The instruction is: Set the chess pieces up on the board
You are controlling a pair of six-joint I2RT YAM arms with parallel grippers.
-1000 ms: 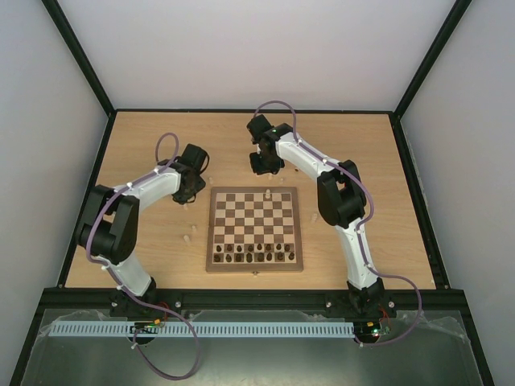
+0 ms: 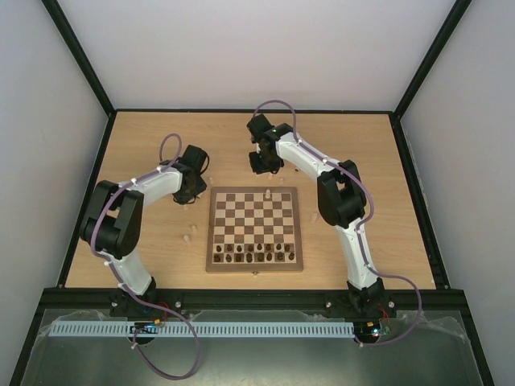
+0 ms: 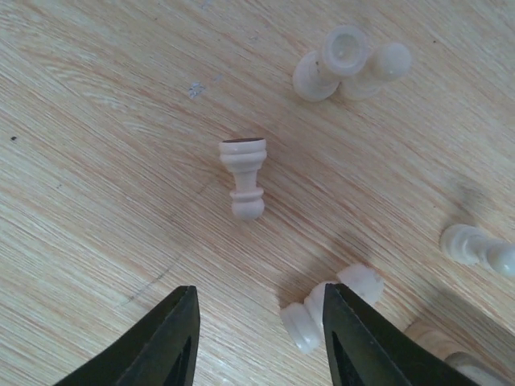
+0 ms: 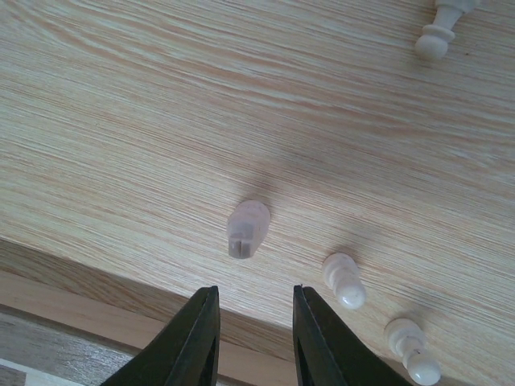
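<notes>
The chessboard [image 2: 253, 217] has dark pieces along its near rows and one white piece [image 2: 268, 194] on its far edge. My left gripper hangs open left of the board, over loose white pieces: a lying piece [image 3: 244, 173], another lying piece [image 3: 306, 322] by its right finger, and several others to the upper right. My right gripper is open above the table beyond the board, with a white piece [image 4: 248, 229] just ahead of its fingertips and two pieces [image 4: 346, 281] to the right. No piece shows between my right gripper's fingers, but the end of a lying one shows between the left gripper's.
The board's wooden edge [image 4: 96, 322] runs below the right gripper. More white pieces lie left and right of the board. The table [image 2: 386, 201] is clear at the far right and at the back left.
My left arm has shifted very slightly over the last second. The right arm and the pieces look unchanged in the top view.
</notes>
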